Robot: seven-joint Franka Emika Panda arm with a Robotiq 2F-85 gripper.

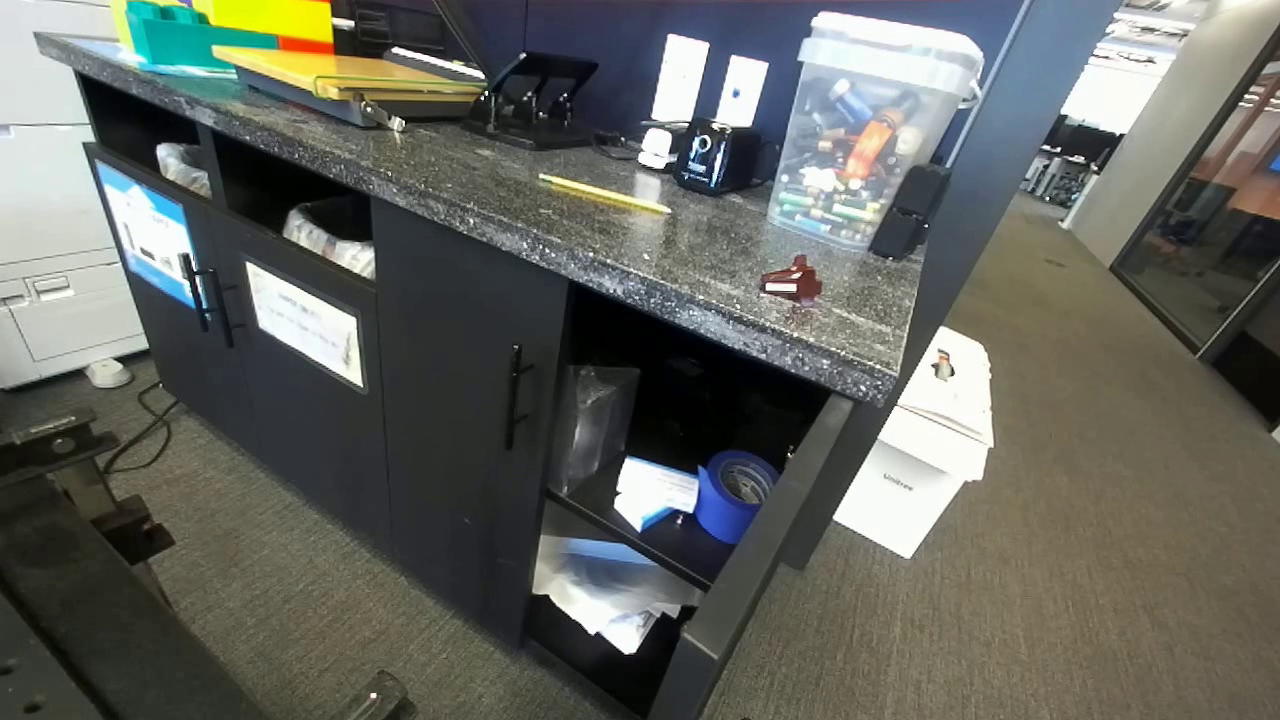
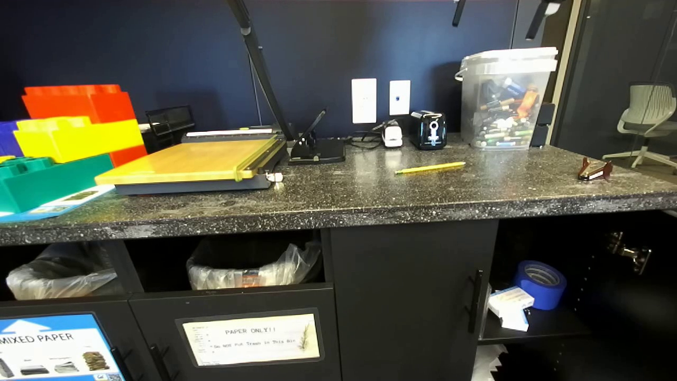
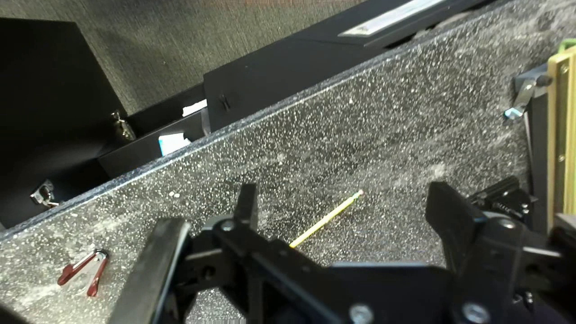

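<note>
Two dark fingers of my gripper stand wide apart in the wrist view, and nothing is held between them. Below, on the speckled dark countertop [image 3: 345, 129], a yellow pencil [image 3: 326, 218] shows in the gap; the gripper's body hides one end of it. The dark red staple remover [image 3: 89, 270] lies off to the left in that view, near the counter's right end in exterior view 2 [image 2: 594, 170]. Two dark tips, apparently my fingers [image 2: 458, 12], hang high above the counter at the top of exterior view 2. Exterior view 1 does not show the gripper.
A clear tub [image 1: 870, 144] of batteries stands at the back right, beside a small black box [image 1: 716, 158]. A yellow paper cutter [image 2: 197, 162] occupies the left. Under the counter, an open cabinet door [image 1: 756, 552] exposes blue tape [image 1: 723, 510]. Counter around the pencil is clear.
</note>
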